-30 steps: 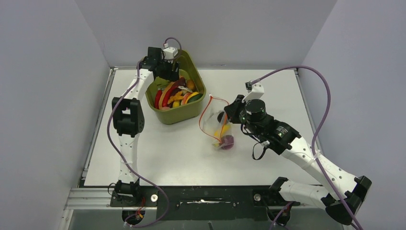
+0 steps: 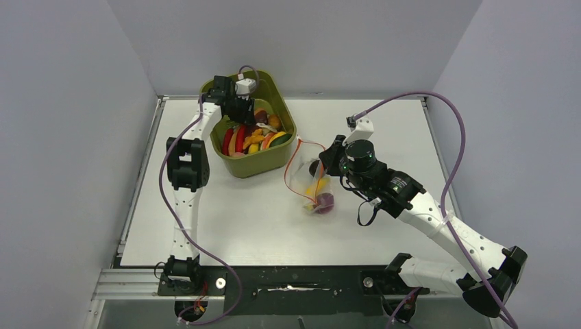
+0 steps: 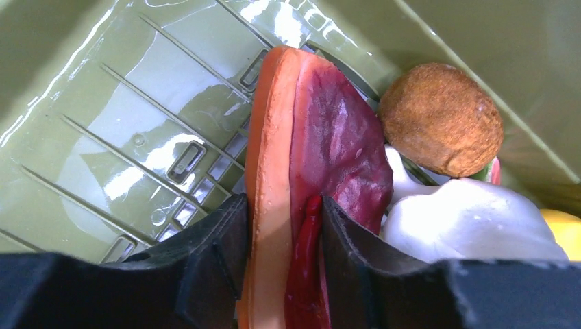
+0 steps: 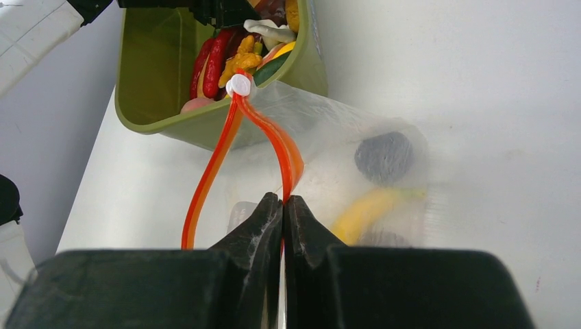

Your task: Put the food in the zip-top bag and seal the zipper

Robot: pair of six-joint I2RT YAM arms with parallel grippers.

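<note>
My left gripper is down inside the green bin (image 2: 253, 164), fingers part open around a dark-red food piece with an orange edge (image 3: 336, 130) and a red chili beside it; whether they grip is unclear. A brown round food (image 3: 438, 120) and a white piece (image 3: 466, 223) lie to the right. My right gripper is shut at the orange zipper edge (image 4: 212, 164) of the clear zip bag (image 4: 329, 123), which holds a banana (image 4: 363, 212), a dark round item (image 4: 384, 157) and a purple one.
Red peppers, yellow pieces and other food fill much of the bin. The white table (image 2: 260, 226) is clear in front of the bin and to the right behind the bag. Walls border the back and sides.
My left gripper has come down and slightly toward the front inside the bin. The right arm has shifted slightly left.
</note>
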